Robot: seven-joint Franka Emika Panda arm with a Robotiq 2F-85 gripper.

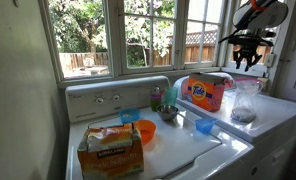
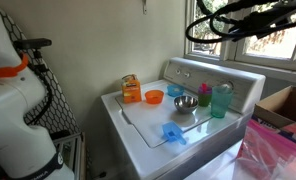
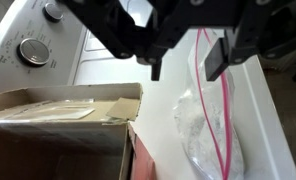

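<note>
My gripper (image 1: pixel 250 62) hangs above a clear plastic bag (image 1: pixel 245 102) on the right-hand white machine. In the wrist view the fingers (image 3: pixel 156 68) stand apart, with no held object visible between them. Below and behind the fingers shows the same bag (image 3: pixel 200 125), its pink zip strip running lengthwise. Part of the bag's top edge is hidden by the gripper. Something pale sits in the bag's bottom in exterior view 1. Beside it stands an orange Tide box (image 1: pixel 202 91), whose open cardboard flaps (image 3: pixel 63 105) fill the wrist view's lower left.
On the left-hand machine sit a Kirkland box (image 1: pixel 111 152), an orange bowl (image 1: pixel 145 130), a metal bowl (image 1: pixel 168 112), a teal cup (image 2: pixel 221 100) and a blue scoop (image 2: pixel 173 132). Windows and a wall rise behind. Clear white surface lies toward the front.
</note>
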